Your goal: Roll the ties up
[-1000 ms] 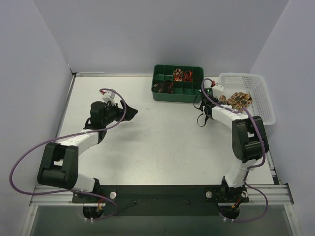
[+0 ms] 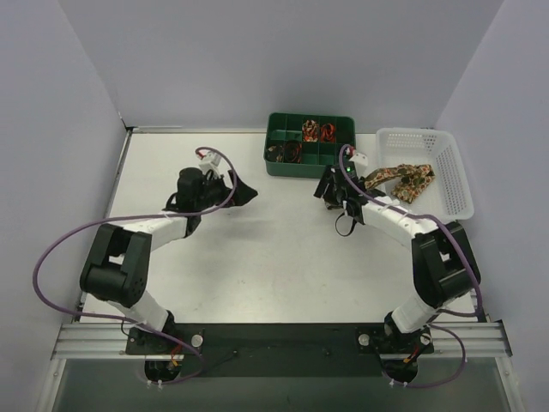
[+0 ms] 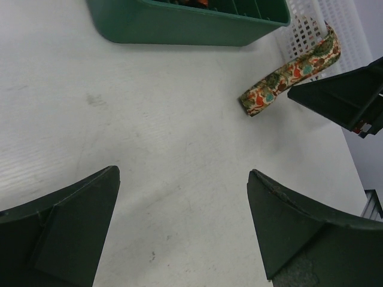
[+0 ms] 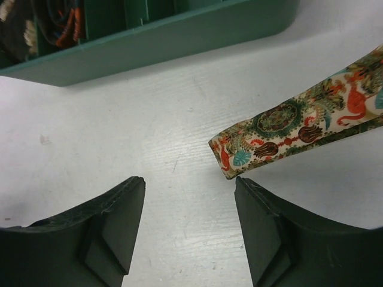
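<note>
A flowered tie [image 4: 281,128] drapes out of the white basket, and its squared free end rests on the table. In the left wrist view the tie [image 3: 290,76] slants down over the basket's rim. My right gripper stands open with nothing between its fingers; the tie's end lies just beyond the right fingertip. In the top view the right arm partly covers the tie [image 2: 386,175]. My left gripper is open and empty above bare table, to the left of the tie.
The green divided box [image 2: 310,170] at the back holds several rolled ties in its compartments. The white basket [image 2: 463,193] stands at the right, with more of the patterned cloth inside. The table's middle [image 2: 274,249] is clear.
My right gripper has moved left from the basket, and the tie now stretches out over the rim onto the table. The left gripper has moved a little to the right.
</note>
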